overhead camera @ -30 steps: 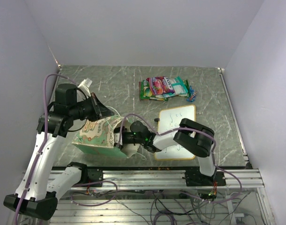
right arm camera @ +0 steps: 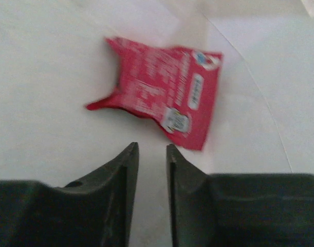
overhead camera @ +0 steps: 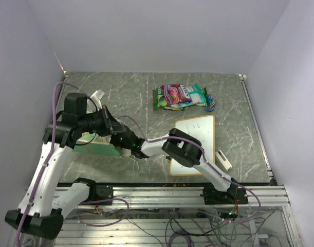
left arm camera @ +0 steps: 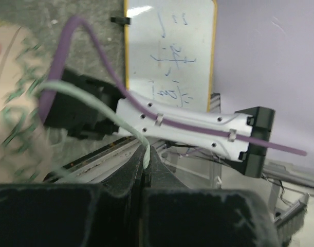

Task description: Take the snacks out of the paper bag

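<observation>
The paper bag, green and tan, lies on its side at the left of the table, mostly under the arms in the top view. My left gripper is shut on the bag's pale handle cord, just above the bag. Inside the bag's mouth, the right gripper's tips are hidden from above. The right wrist view shows that gripper part open, its fingers apart and empty. A red snack packet lies on the bag's pale inner wall, just ahead of the fingertips.
A pile of snack packets lies at the back centre with a blue coiled item beside it. Under the right arm is a whiteboard, and a white eraser sits at its right. The back left is clear.
The right arm has moved left, further into the bag. The bag has shifted left and more of it is covered. The left arm has shifted slightly, still at the handle.
</observation>
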